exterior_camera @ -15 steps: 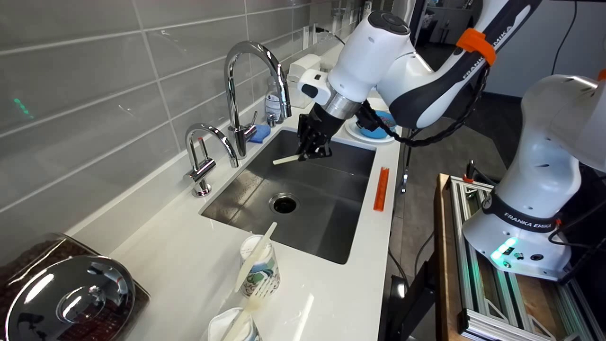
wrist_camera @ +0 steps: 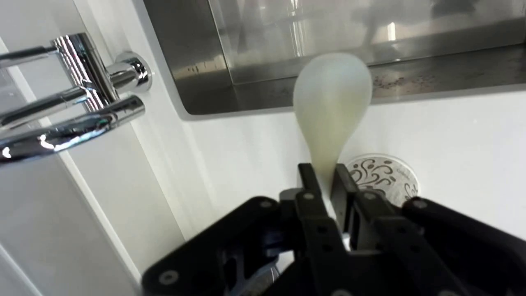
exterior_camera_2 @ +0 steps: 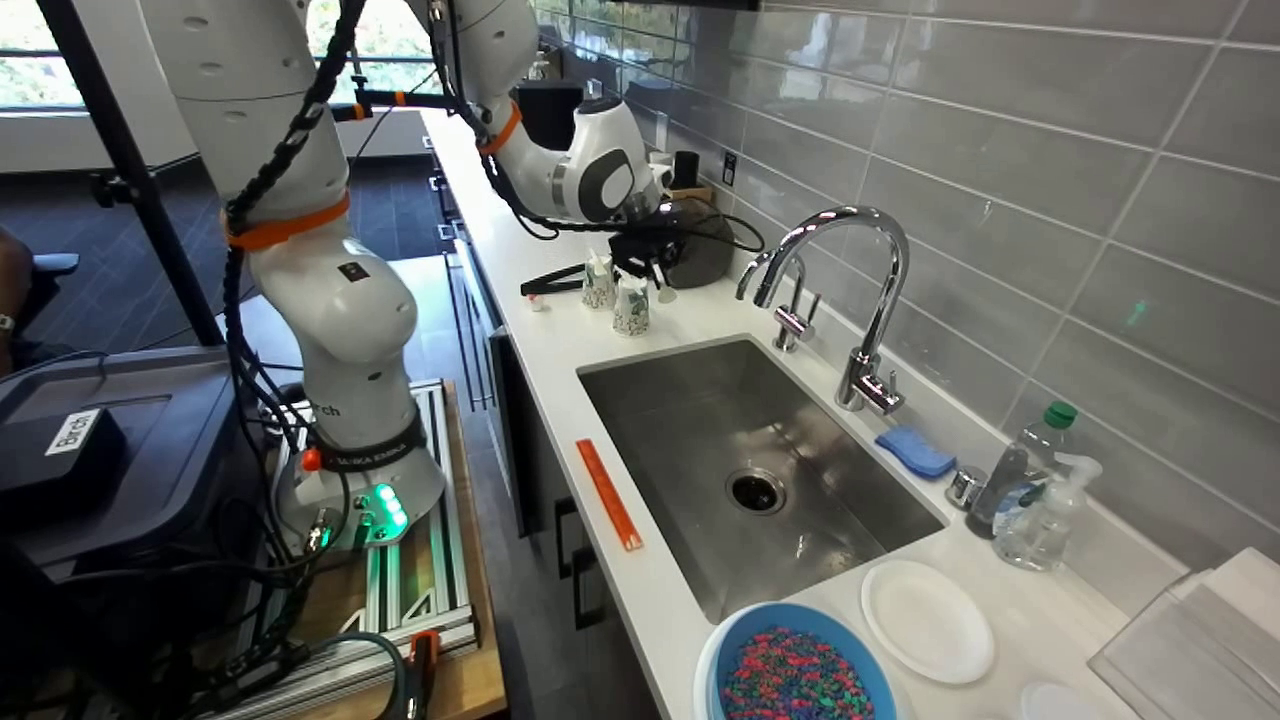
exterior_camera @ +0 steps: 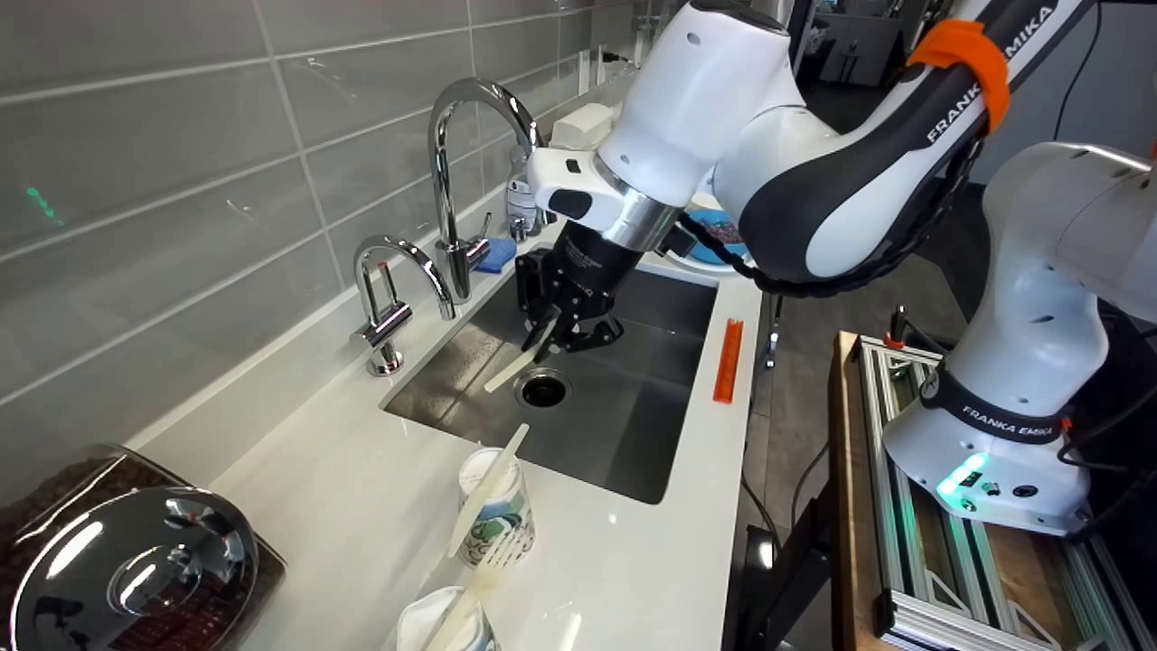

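A pale, translucent spoon [wrist_camera: 333, 93] is pinched in my shut gripper, bowl outward, in the wrist view. A patterned cup [wrist_camera: 387, 172] shows partly behind the fingers. In exterior view 1, the gripper [exterior_camera: 555, 331] is above the sink [exterior_camera: 624, 412] with the pale utensil [exterior_camera: 521, 367] slanting down. Exterior view 2 places the gripper [exterior_camera_2: 648, 264] beside the cups, above the counter; it only looks over the sink from exterior view 1's angle. A patterned paper cup [exterior_camera: 507, 532] holds a pale utensil [exterior_camera: 490, 488]; a second cup [exterior_camera: 477, 631] with a pale fork [exterior_camera: 477, 586] is cut off below.
Two chrome faucets [exterior_camera: 441, 195] rise along the wall side. An orange strip [exterior_camera: 729, 363] lies on the sink's outer edge. Further along stand a blue bowl [exterior_camera_2: 858, 654], a white plate [exterior_camera_2: 926, 622] and bottles [exterior_camera_2: 1044, 516]. The counter beside the cups holds a dark container with a round glass lid.
In exterior view 1 the gripper has come nearer the camera over the sink, carrying the utensil, which now points more steeply down. The cups have not moved.
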